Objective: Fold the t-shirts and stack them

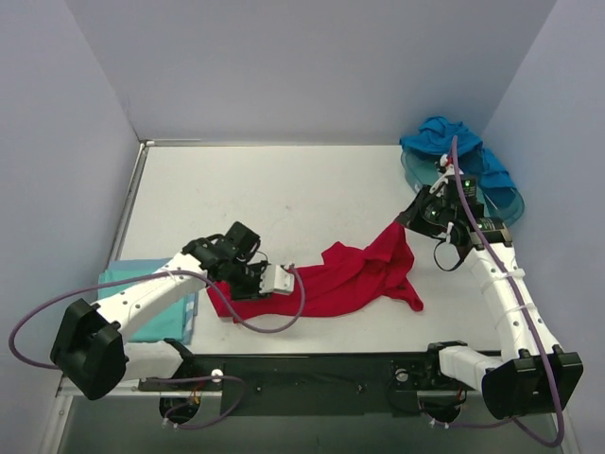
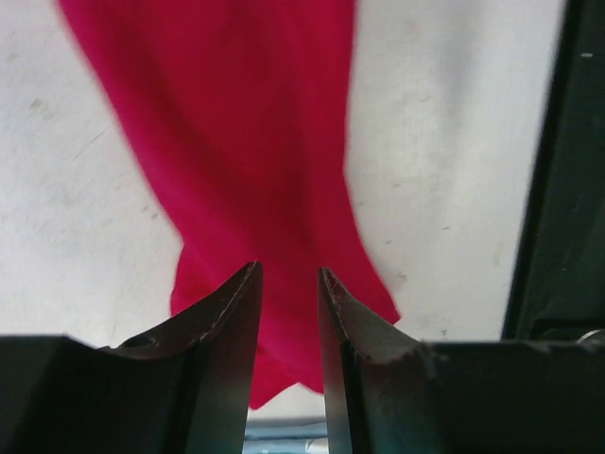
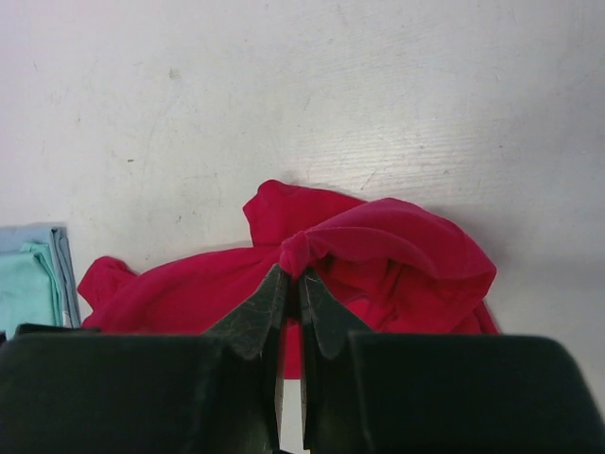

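Note:
The red t-shirt (image 1: 326, 286) lies loosely across the front middle of the white table, its right part bunched. Its upper right end rises to my right gripper (image 1: 403, 223); in the right wrist view a pinched fold of the red cloth (image 3: 296, 253) sits between the closed fingertips. Over the shirt's left end, my left gripper (image 1: 263, 284) stands open. Its parted fingers (image 2: 227, 312) are empty in the left wrist view, with the shirt (image 2: 236, 142) beneath. Folded turquoise and blue-grey shirts (image 1: 156, 307) make a stack at the table's left.
A teal bin (image 1: 418, 172) holding blue cloth (image 1: 444, 134) stands at the back right, behind my right arm. The back and middle of the white table (image 1: 274, 184) are otherwise bare. A dark front rail (image 1: 298, 383) runs along the near edge.

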